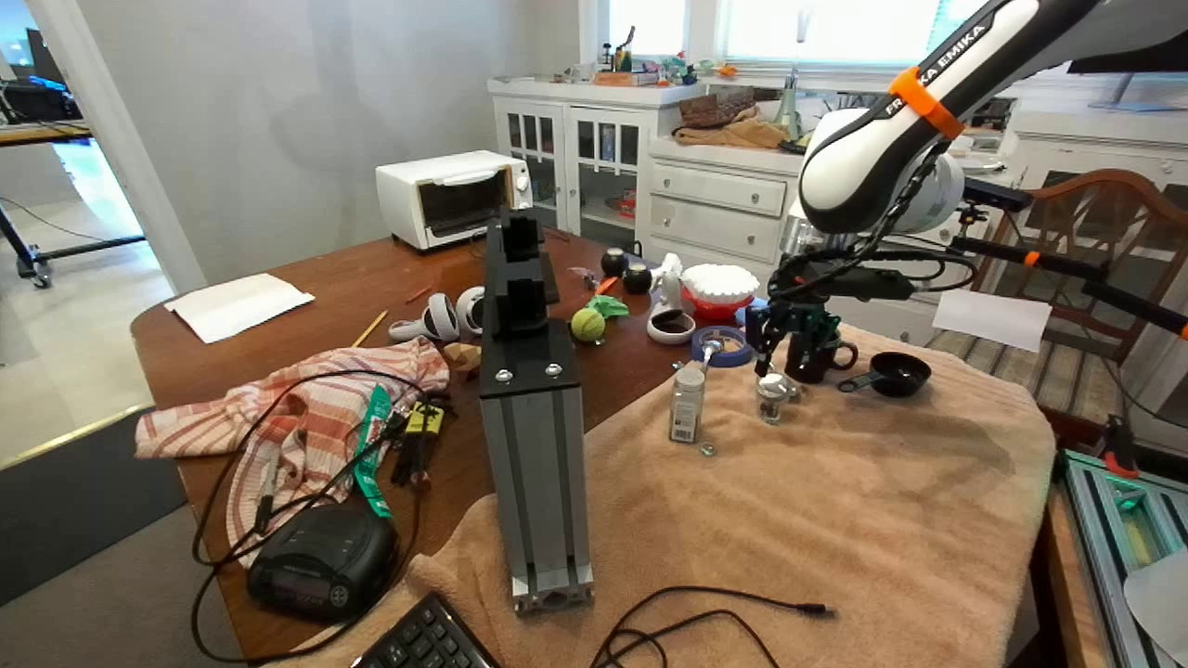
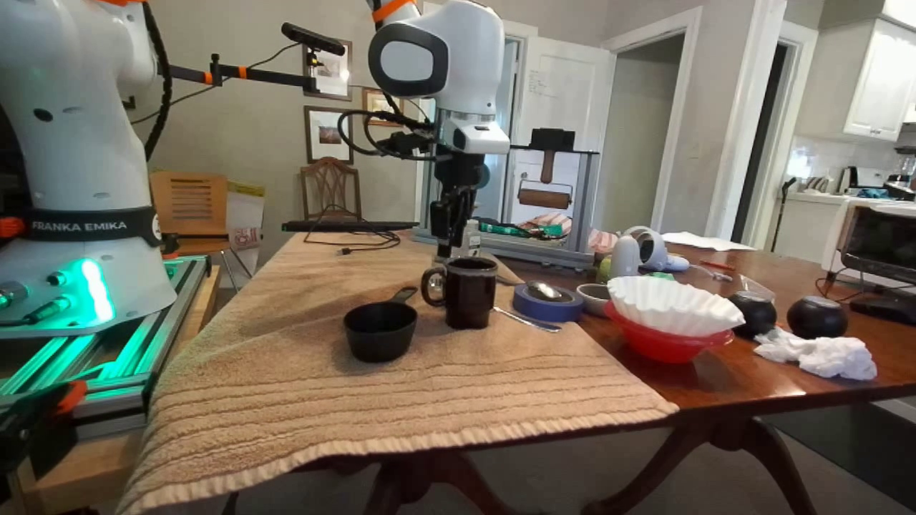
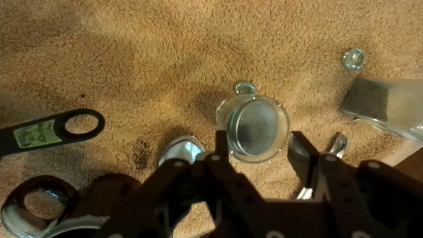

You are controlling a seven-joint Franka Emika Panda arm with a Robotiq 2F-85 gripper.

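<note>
A small clear glass jar with a pale top stands on the tan towel. From above, in the wrist view, the round top of the jar lies between the tips of my gripper. The fingers are part open, with a finger at each side of the jar; whether either touches it is unclear. In exterior view 1 my gripper hangs pointing down right over the jar. The dark mug is in front of the fingertips in exterior view 2 and hides most of the jar.
Beside the jar are a seasoning bottle, a black measuring cup and blue tape. Small glass beads lie on the towel. A tall metal frame stands to the left. Open towel lies toward the front right.
</note>
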